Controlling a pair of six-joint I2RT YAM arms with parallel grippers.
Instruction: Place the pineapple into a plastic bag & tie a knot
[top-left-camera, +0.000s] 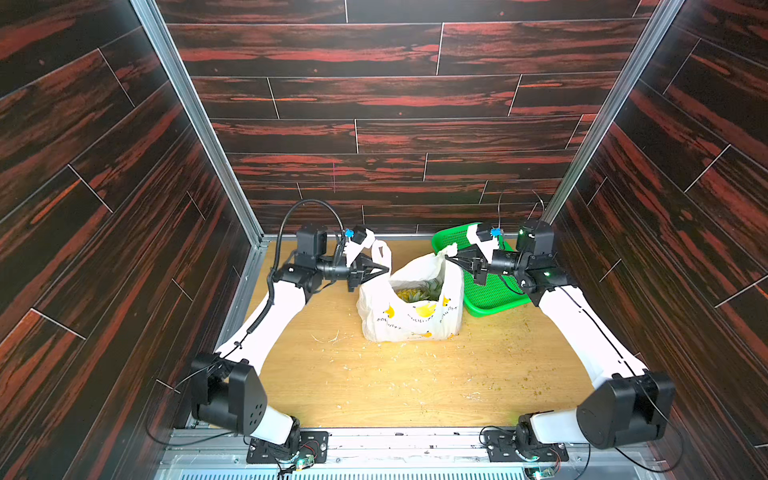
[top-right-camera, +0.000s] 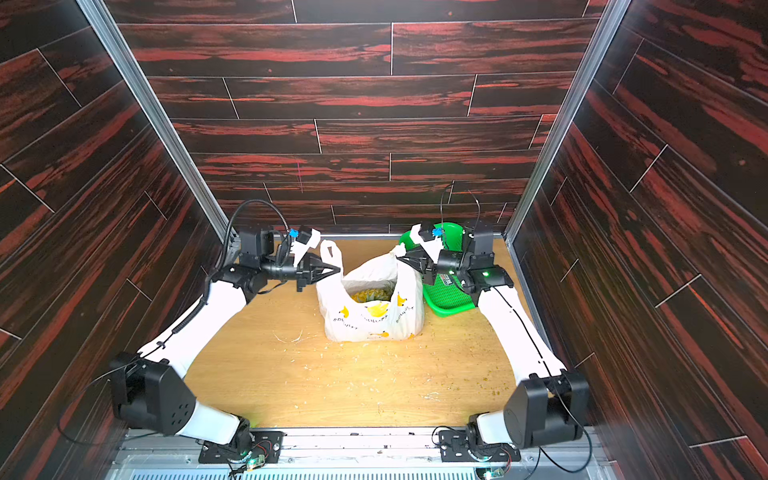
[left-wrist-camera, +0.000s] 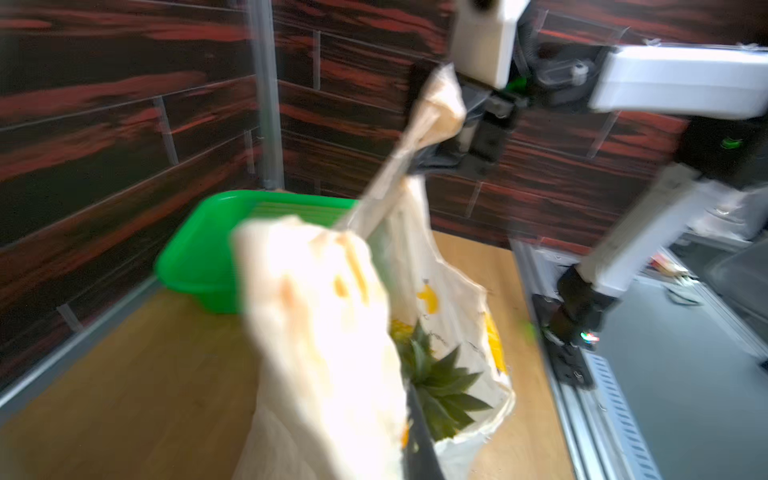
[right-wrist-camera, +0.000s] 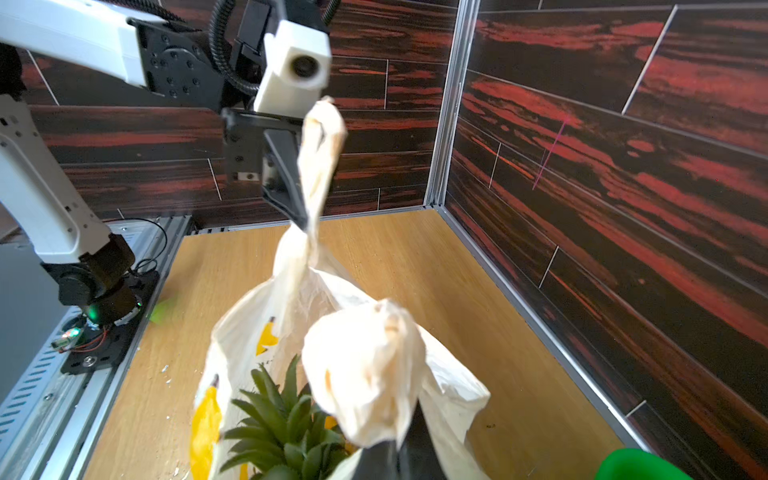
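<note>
A white plastic bag (top-left-camera: 412, 324) with yellow fruit prints holds the pineapple (right-wrist-camera: 280, 432), whose green crown shows through the opening. My left gripper (top-left-camera: 382, 269) is shut on the bag's left handle (top-right-camera: 330, 256), lifted upright. My right gripper (top-left-camera: 449, 258) is shut on the bag's right handle (right-wrist-camera: 364, 372), pulled up at the other side. In the left wrist view, the near handle is blurred and hides much of the fingers.
A green plastic basket (top-left-camera: 496, 300) lies behind and to the right of the bag. The wooden table (top-right-camera: 264, 368) is clear at the front and left, apart from small scraps. Walls surround it.
</note>
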